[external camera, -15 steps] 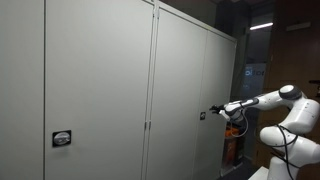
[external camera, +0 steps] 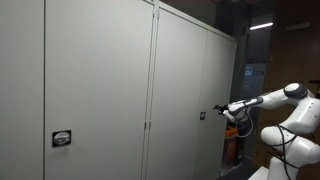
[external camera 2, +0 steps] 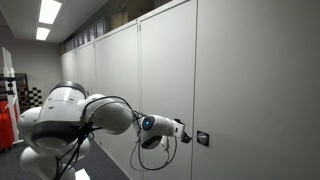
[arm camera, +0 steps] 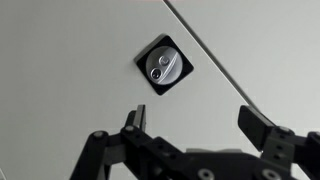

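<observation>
A square black latch with a round silver face [arm camera: 164, 66] is set in a pale cabinet door [arm camera: 75, 70]. In the wrist view it lies just beyond my fingertips and left of the seam between two doors. My gripper is open, its two dark fingers wide apart and nothing between them. From exterior view 2, the gripper [external camera 2: 186, 137] appears close to the door, left of the latch [external camera 2: 203, 138]; whether it touches the door cannot be told. Exterior view 1 shows the gripper [external camera: 218, 109] small, right of the latch [external camera: 203, 116].
Tall pale cabinets [external camera: 98, 80] form a flat wall, with another latch [external camera: 61, 138] on a door farther along. An orange object [external camera: 231, 147] stands beyond the cabinet's end. Red material [external camera 2: 5, 125] shows at the far left of exterior view 2.
In exterior view 1, my gripper has shifted very slightly to the right, away from the nearby latch. The doors look unchanged.
</observation>
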